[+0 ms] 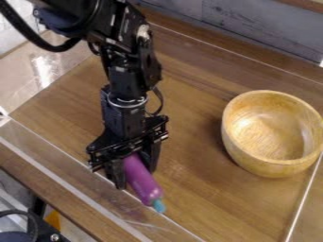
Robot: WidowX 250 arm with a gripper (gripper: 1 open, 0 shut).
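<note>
My black gripper (127,161) reaches down to the front of the wooden table, shut on a purple object (142,181) with a teal tip (157,204). The object lies at a slant near a clear strip along the table's front-left edge, its upper end hidden among the fingers.
A yellow wooden bowl (271,161) stands at the right. The wooden tabletop (209,85) is bare behind and between the arm and the bowl. A grey plank wall (240,28) runs along the back. Dark cables show at the lower left, beyond the table edge.
</note>
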